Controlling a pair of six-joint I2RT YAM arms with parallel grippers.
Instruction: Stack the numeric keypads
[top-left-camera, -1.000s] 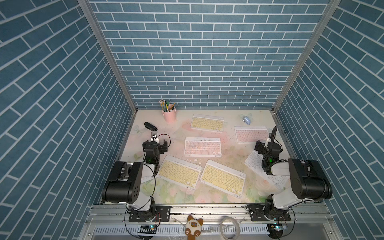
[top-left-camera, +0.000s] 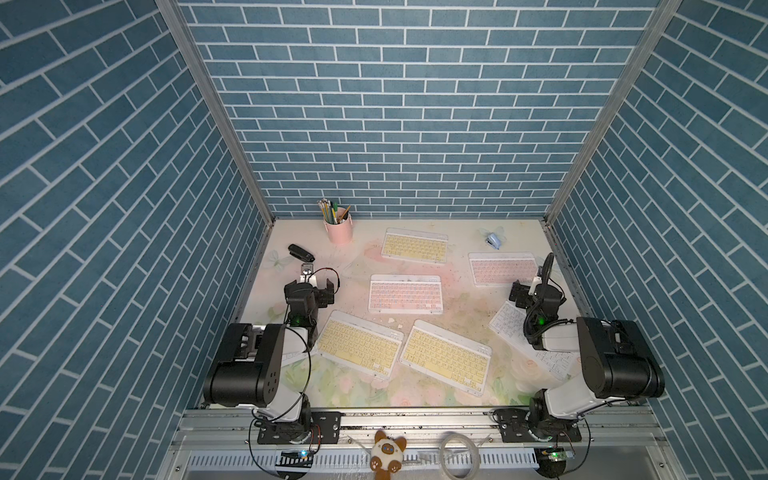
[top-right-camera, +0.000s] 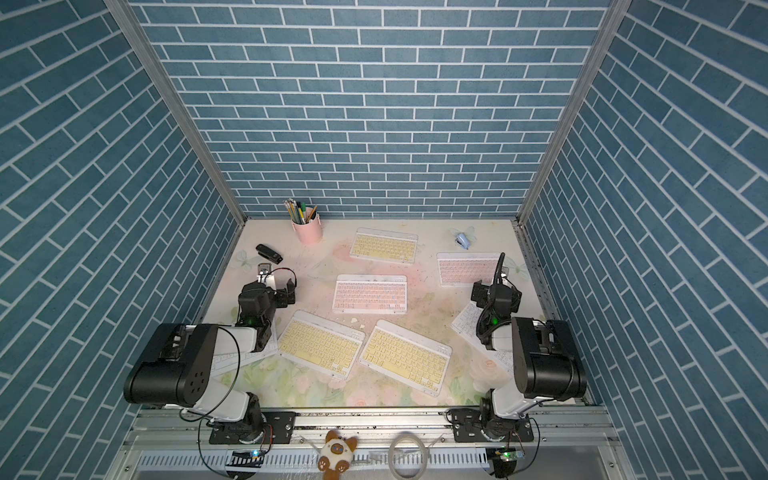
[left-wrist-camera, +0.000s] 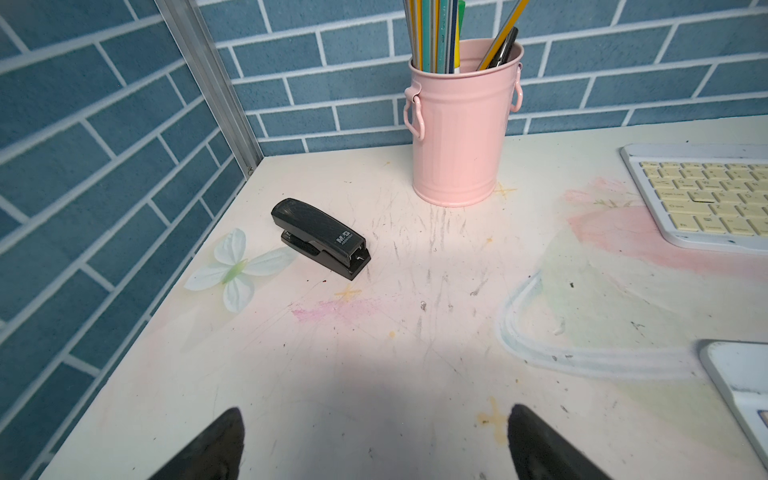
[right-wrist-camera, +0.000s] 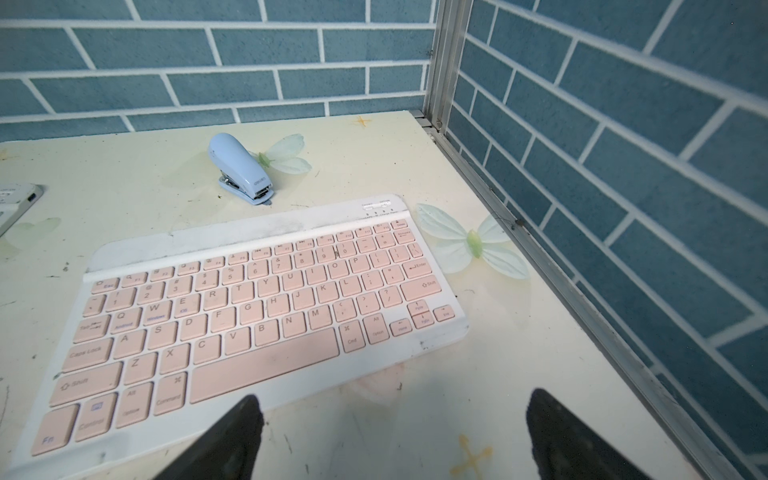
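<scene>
Several keyboards lie flat and separate: yellow ones at back centre (top-left-camera: 414, 246), front left (top-left-camera: 357, 344) and front centre (top-left-camera: 445, 356); pink ones at centre (top-left-camera: 405, 294) and back right (right-wrist-camera: 264, 320); white ones at right front (top-left-camera: 520, 334) and under the left arm (top-right-camera: 232, 360), partly hidden. My left gripper is open over bare table at the left, short of the black stapler. My right gripper stands open just in front of the back-right pink keyboard, with nothing between its fingers.
A pink pen cup (left-wrist-camera: 457, 136) and black stapler (left-wrist-camera: 320, 236) stand at back left. A blue stapler (right-wrist-camera: 240, 168) is at back right. Brick-patterned walls close in the back and sides. Small clear patches lie between the keyboards.
My left gripper has shifted very slightly to the left in the top left view. Everything else looks unchanged.
</scene>
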